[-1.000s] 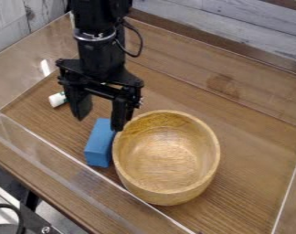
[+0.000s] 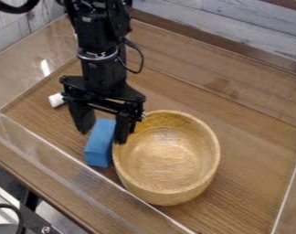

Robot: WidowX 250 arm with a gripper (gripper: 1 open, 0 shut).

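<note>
A black robot arm hangs from the top centre, its gripper (image 2: 104,117) low over a blue block (image 2: 100,148), just left of a large tan bowl (image 2: 165,183). The fingers point down on either side above the block's top end; whether they touch it or are open is hard to tell in the dark shapes.
A small white object (image 2: 59,100) lies at the left behind the arm. The wooden table (image 2: 242,119) is clear to the right and behind, with a pale edge along the left and back.
The arm and gripper have shifted slightly and sit a little lower than a second ago. The block and bowl look unmoved.
</note>
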